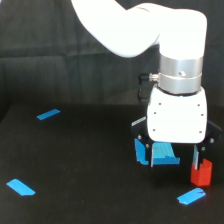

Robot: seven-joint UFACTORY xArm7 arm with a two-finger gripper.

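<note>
My gripper (pixel 174 158) points down at the right side of the dark table, its two fingers spread wide. Below and behind the white hand shows a bright blue object (pixel 163 154), its upper part hidden by the hand. Part of it appears between the fingers; whether it lies in the gap or farther back I cannot tell. A small red block (pixel 202 174) sits just right of the right finger, apparently clear of the gap.
Flat blue strips lie on the table: one (pixel 191 196) in front of the red block, one (pixel 20 187) at the front left, another (pixel 48 114) at the back left. The table's middle and left are otherwise clear. A dark curtain (pixel 60 75) hangs behind.
</note>
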